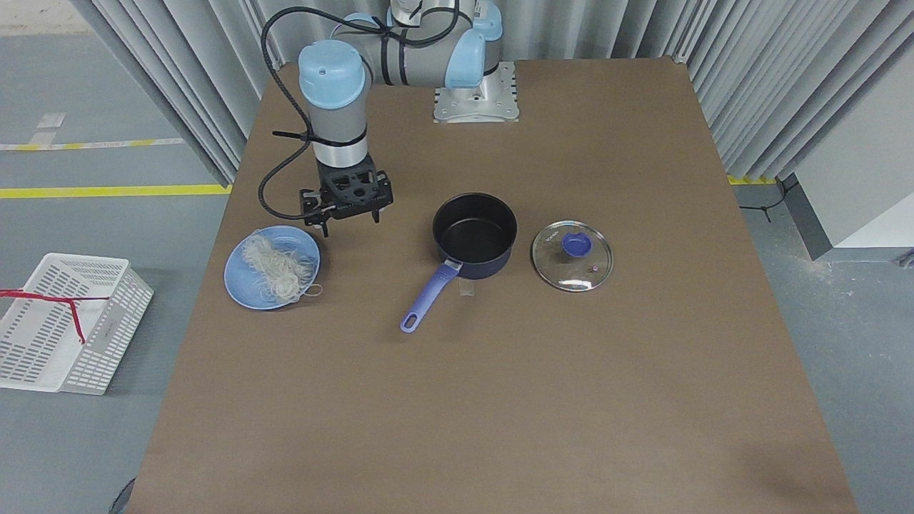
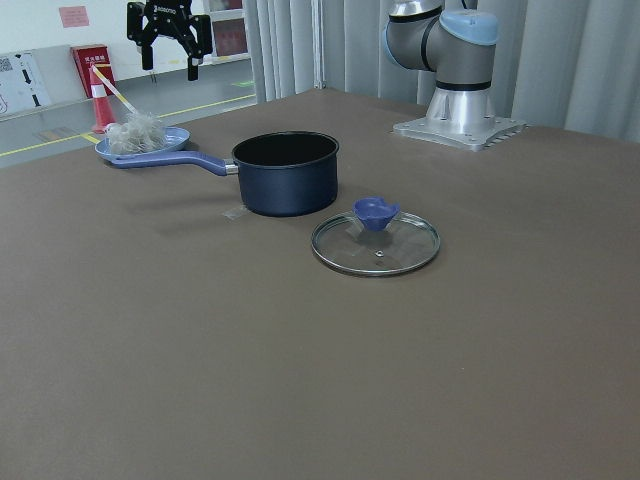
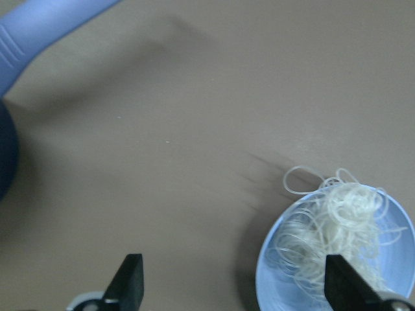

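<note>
My gripper [image 1: 349,224] hangs open with nothing between its fingers, above the table behind and right of a blue plate [image 1: 245,284] heaped with white noodle-like strands [image 1: 283,270]; in the wrist view the plate lies under the right finger. A dark saucepan [image 1: 475,227] with a blue handle [image 1: 428,299] stands mid-table. Right of it a glass lid [image 1: 574,267] with a blue knob [image 1: 576,244] lies flat. The left view shows the gripper [image 2: 169,62] raised well above the plate and pan.
The brown table [image 1: 557,402] is bare in front and to the right. A white plastic basket [image 1: 103,343] sits on the floor off the left edge. The arm's base plate [image 1: 475,107] is at the back.
</note>
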